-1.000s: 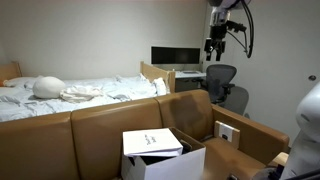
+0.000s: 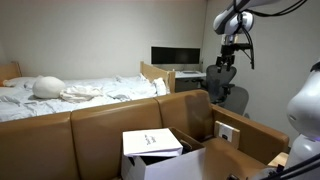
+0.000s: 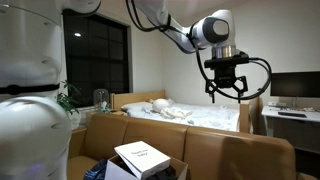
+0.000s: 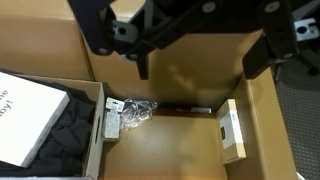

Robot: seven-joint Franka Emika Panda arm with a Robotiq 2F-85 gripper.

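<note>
My gripper is open above the sofa, its two dark fingers far apart with nothing between them in the wrist view. The same gripper (image 2: 236, 62) hangs high at the right in exterior view 1, well clear of everything below. A white box with printing (image 4: 28, 118) rests on dark cloth (image 4: 68, 135) inside an open carton (image 4: 97, 130), left of the gripper. Crumpled clear plastic (image 4: 138, 112) and a small grey-white item (image 4: 112, 120) lie on the seat beside the carton. A thin dark stick (image 4: 187, 108) is near the seat's back edge.
A white-faced flat piece (image 4: 231, 130) stands against the sofa's side at the right. The brown sofa back (image 2: 100, 137) runs behind the carton. Bare seat (image 4: 165, 150) shows between carton and side. Behind are a bed (image 2: 80, 92) and an office chair (image 2: 222, 85).
Over the last second my gripper has moved right and somewhat lower in exterior view 1. Since about a second ago it has moved a little. The carton and white box look unmoved.
</note>
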